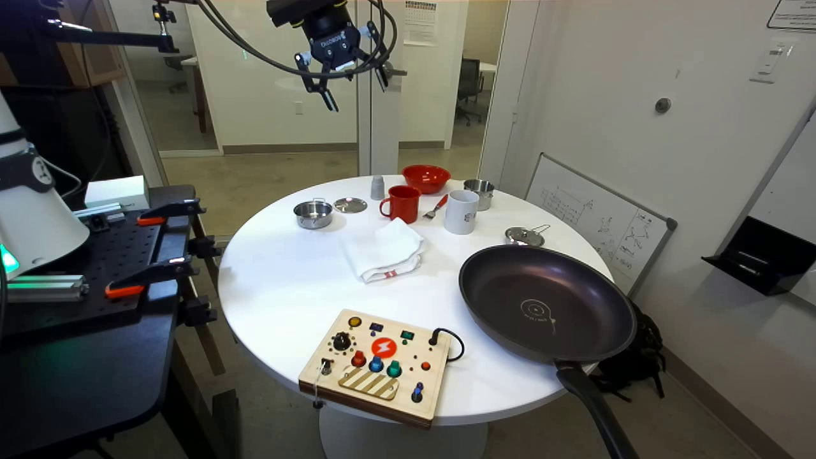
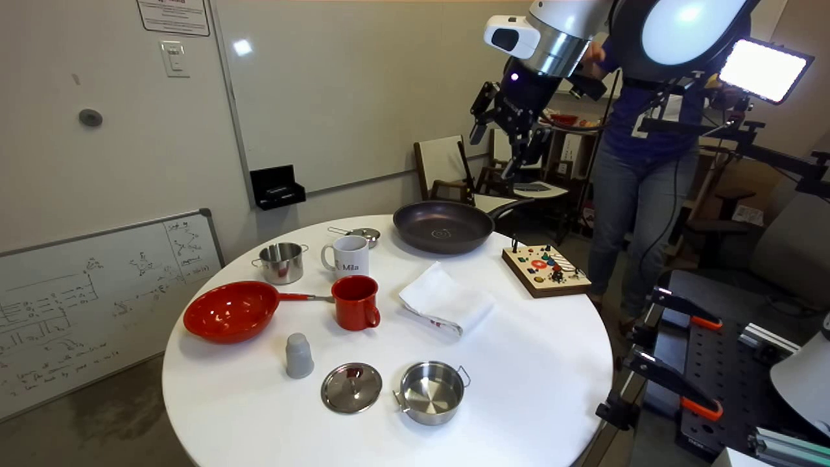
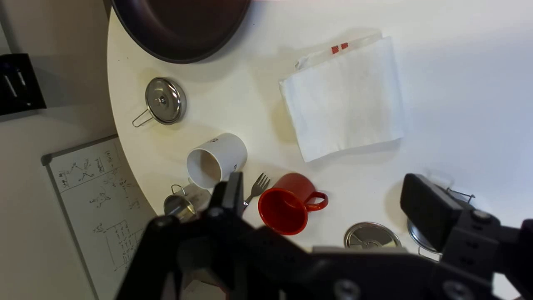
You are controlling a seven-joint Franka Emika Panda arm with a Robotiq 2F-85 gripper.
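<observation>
High above the round white table (image 1: 268,283), my gripper (image 1: 357,98) is open, its two fingers (image 3: 424,210) wide apart with nothing between them. On the table below lie a folded white cloth (image 3: 347,100), a red mug (image 3: 295,200) and a white mug (image 3: 230,151). A fork (image 1: 434,208) with a red handle is between the two mugs. At the far edge in the first exterior view are a red bowl (image 1: 426,177) and a grey shaker (image 1: 377,187). A small steel pot (image 2: 432,393) stands beside a round steel lid (image 2: 351,388).
A large dark frying pan (image 1: 535,306) sits at the table's right, its handle past the edge. Beside it is a small lidded pan (image 1: 524,236); a wooden switch board (image 1: 375,363) rests at the front. A steel pot (image 2: 281,263) stands near the white mug. The table's left is clear.
</observation>
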